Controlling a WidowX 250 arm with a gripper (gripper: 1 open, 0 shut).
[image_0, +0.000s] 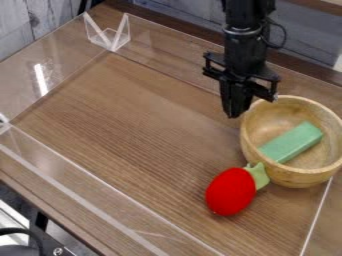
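The black robot gripper (238, 95) hangs over the back of the table, just behind and left of a tan bowl (247, 152); it looks shut, and nothing shows between its fingers. A green block (291, 143) lies inside the bowl. In front of the bowl, toward the bottom right, a red object with a pale green top (231, 191) lies on the wooden table (120, 120), apart from the gripper.
The left and middle of the table are bare. A white wire-like fixture (107, 28) stands at the back left edge, and another white piece (6, 122) is at the left edge.
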